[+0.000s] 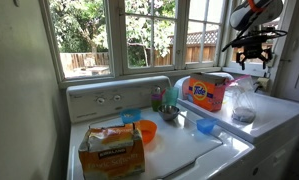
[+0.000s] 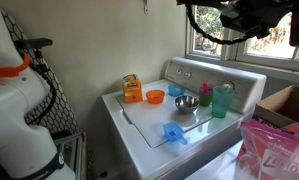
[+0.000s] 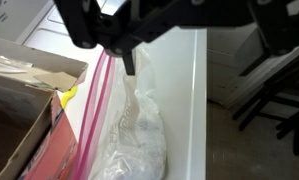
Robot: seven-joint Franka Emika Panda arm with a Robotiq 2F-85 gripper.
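Note:
My gripper (image 1: 253, 66) hangs open in the air near the right window, with nothing between its fingers. Below it, a clear plastic bag (image 1: 243, 106) stands on the right-hand white machine beside the orange Tide box (image 1: 204, 92). From the wrist, the crumpled bag (image 3: 134, 135) with its pink strip lies under the gripper, close to the open cardboard box (image 3: 19, 115). In exterior view 2, a pink printed bag surface (image 2: 274, 152) fills the lower right corner; the fingertips are not clear there.
On the left-hand washer (image 1: 174, 155) stand a Kirkland box (image 1: 112, 152), an orange bowl (image 1: 146, 130), a blue bowl (image 1: 131, 115), a metal bowl (image 1: 169, 113) and a green container (image 2: 222, 100). A blue scoop (image 2: 174, 132) lies near its right edge. Windows (image 1: 149, 40) rise behind.

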